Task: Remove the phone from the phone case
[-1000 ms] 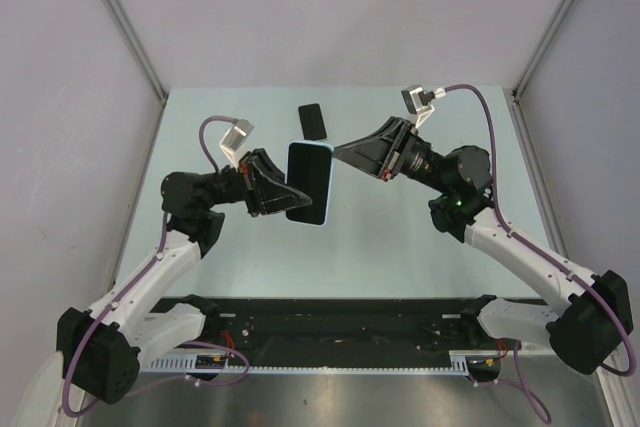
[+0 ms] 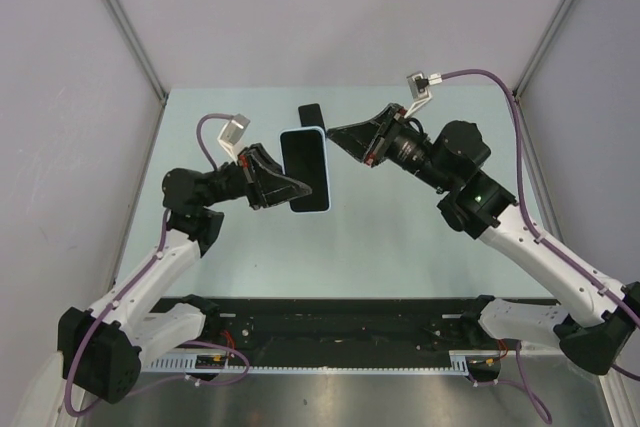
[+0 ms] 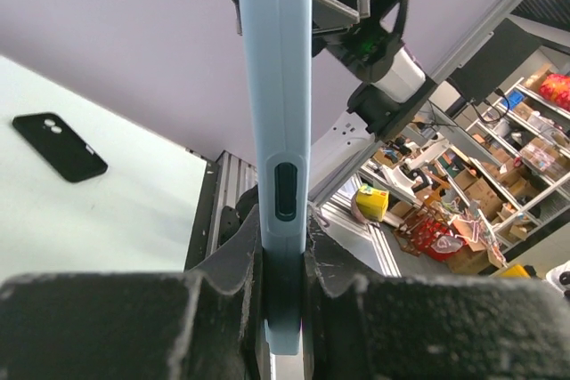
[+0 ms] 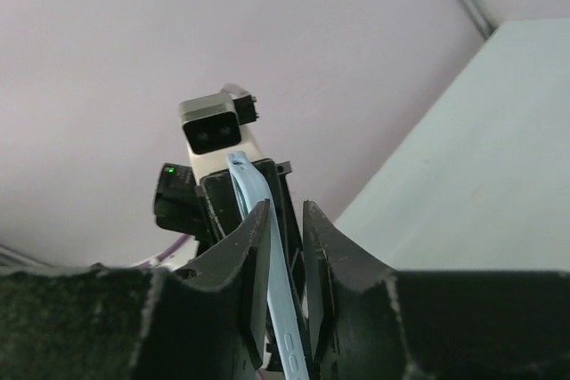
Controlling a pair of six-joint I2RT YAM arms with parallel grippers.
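A black-screened phone in a light blue case (image 2: 306,169) is held up above the table, screen facing the top camera. My left gripper (image 2: 290,191) is shut on its lower left part; in the left wrist view the case edge (image 3: 285,122), with a dark slot, runs down between the fingers. My right gripper (image 2: 328,130) has its tips right at the upper right corner of the case. From the right wrist view the light blue edge (image 4: 283,295) shows between the right fingers, which stand apart with a gap; whether they touch it cannot be told.
A flat black phone-shaped object (image 2: 311,115) with camera holes lies on the white table (image 2: 400,247), behind the held phone. Elsewhere the tabletop is clear. Walls close off the sides and back.
The phone and case have turned, their upper end shifting left and up. My right gripper's tips moved up and slightly left alongside the corner. The left arm has hardly moved.
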